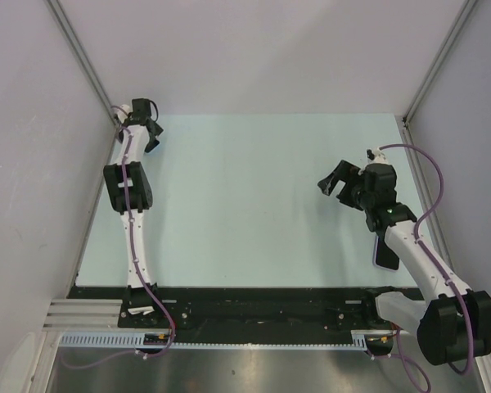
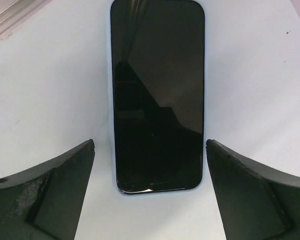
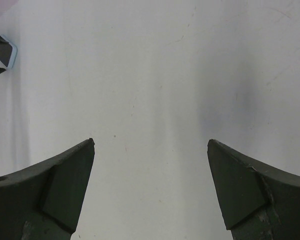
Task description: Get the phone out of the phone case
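Observation:
A black phone (image 2: 157, 100) lies screen up on the white table, with a thin pale-blue rim, seemingly its case, showing along its edges. In the left wrist view my left gripper is open, its fingertips on either side of the phone's near part, with no clear grip on it. The phone's upper end runs out of that view. From above, the left gripper hides most of the phone (image 1: 152, 148) in the far left corner. My right gripper hangs open over bare table on the right side, nothing between its fingers.
A flat black rectangle with rounded corners (image 1: 386, 253) lies at the right, partly behind the right arm. Rails and pale walls bound the table (image 1: 237, 196) left and right. Its whole middle is clear.

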